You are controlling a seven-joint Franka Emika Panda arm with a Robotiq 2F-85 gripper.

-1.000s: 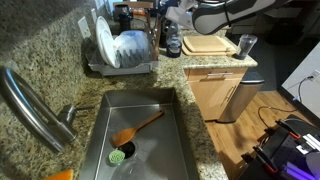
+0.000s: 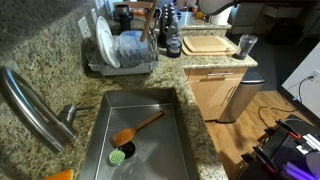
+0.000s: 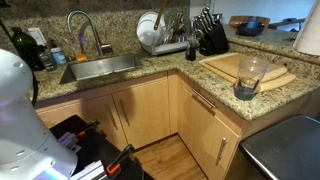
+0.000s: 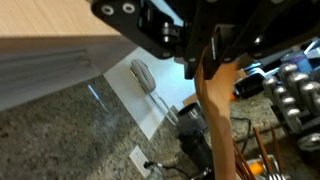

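In the wrist view my gripper is shut on a wooden utensil (image 4: 216,110), whose long flat part runs down out of the frame. In exterior view 1 a wooden utensil (image 2: 150,22) hangs tilted at the top edge, above the dish rack's right end; the fingers are out of that view. Plates stand in the dish rack (image 2: 125,70). Down in the sink (image 2: 102,125) lies another wooden spoon (image 2: 137,129), beside a round green item (image 2: 117,157) near the drain.
Dark bottles (image 2: 174,42) stand right of the rack. Cutting boards (image 3: 240,70), a knife block (image 3: 211,32) and a clear pitcher (image 3: 250,77) occupy the right counter. The faucet (image 2: 40,110) arches over the sink's left side. Counter in front of the rack is clear.
The white arm has risen toward the top edge of exterior view 1, and the wooden utensil has been lifted with it above the rack. The spoon in the sink has not moved.
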